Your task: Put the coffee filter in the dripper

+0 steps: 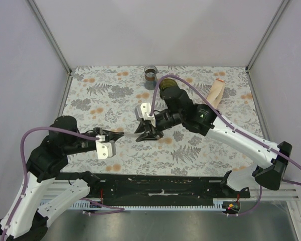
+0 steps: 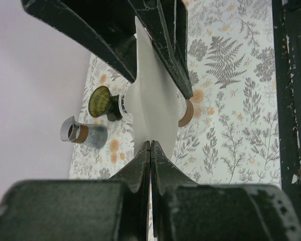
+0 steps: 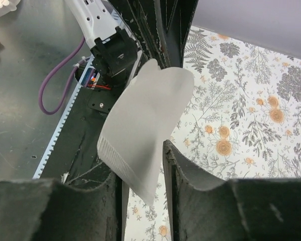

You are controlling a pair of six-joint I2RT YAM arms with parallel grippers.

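A white paper coffee filter (image 2: 155,110) (image 3: 138,130) is held in the air between both grippers. My left gripper (image 1: 121,134) is shut, with the filter's edge at its fingertips. My right gripper (image 1: 139,133) is part open around the filter's other end; whether it grips the paper is unclear. Behind the filter, a clear round vessel with a wooden band (image 2: 185,113), likely the dripper, is partly hidden.
A glass carafe (image 1: 150,75) and a green cup (image 2: 98,103) stand at the back. A tan paper packet (image 1: 215,93) lies at the back right. The patterned mat is clear at front right.
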